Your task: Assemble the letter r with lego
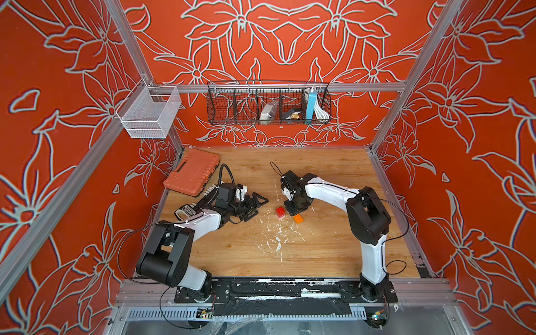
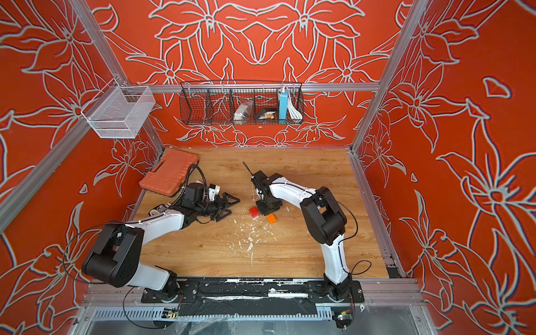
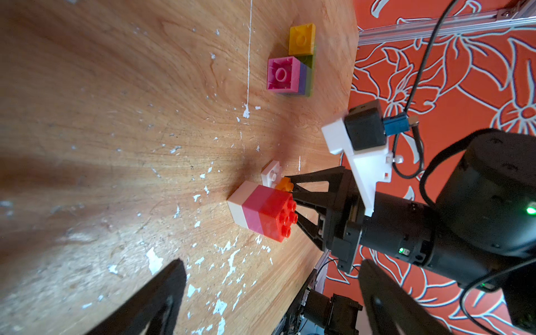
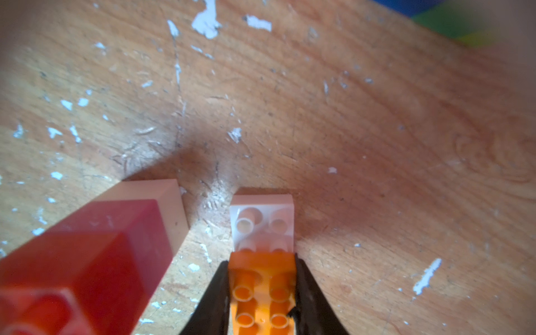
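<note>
An orange brick (image 4: 262, 287) is pinched between the fingers of my right gripper, its studs showing. In the right wrist view it covers part of a pale pink brick (image 4: 262, 217) below; whether the two touch I cannot tell. Beside them stands a stack of pale, pink and red bricks (image 3: 262, 209), upright with the red one on top. The orange brick (image 1: 298, 218) also shows just right of the red brick (image 1: 280, 212) from above. My left gripper (image 1: 260, 206) is open and empty, left of the stack and apart from it.
In the left wrist view, another group with a pink brick (image 3: 283, 74), a yellow brick (image 3: 302, 39) and darker ones lies on the wood behind my right arm. White flakes (image 1: 278, 244) litter the front middle. An orange case (image 1: 191, 172) lies at the back left.
</note>
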